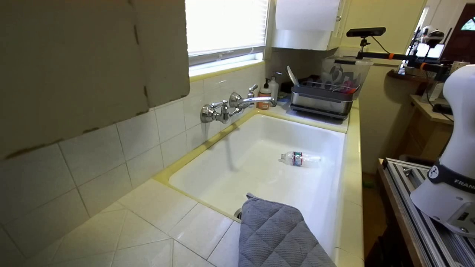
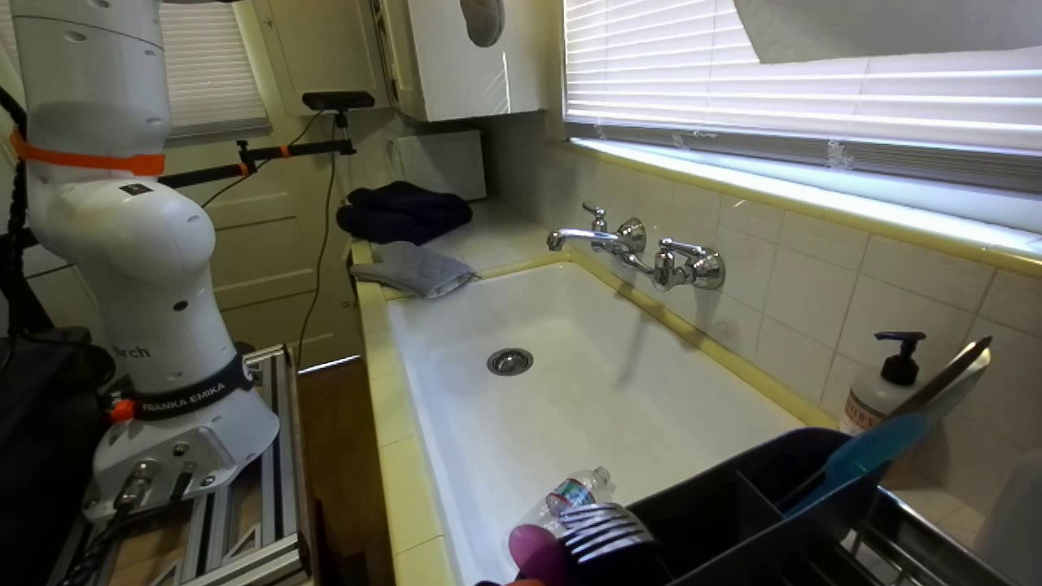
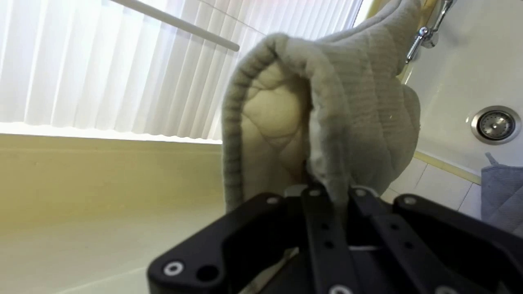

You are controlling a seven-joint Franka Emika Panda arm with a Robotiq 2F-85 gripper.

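Note:
A grey quilted oven mitt (image 3: 372,103) hangs from my gripper, which is shut on the edge of its cuff. The mitt's opening faces the wrist camera, showing the cream lining (image 3: 274,112); its far end points away toward the faucet side. In exterior view 2 only the mitt's rounded tip (image 2: 483,21) shows, at the top edge before the white cabinet. Exterior view 1 shows neither the gripper nor the held mitt. A second grey mitt (image 1: 278,227) lies on the counter, overhanging the sink's near end.
The white sink (image 2: 625,400) holds a clear plastic bottle (image 1: 299,158) lying on its side. A chrome faucet (image 1: 240,102) juts from the tiled wall. Dark folded cloth (image 2: 405,212) sits on the counter behind the second mitt. A dish rack (image 1: 321,98) and soap bottles (image 1: 264,95) stand opposite.

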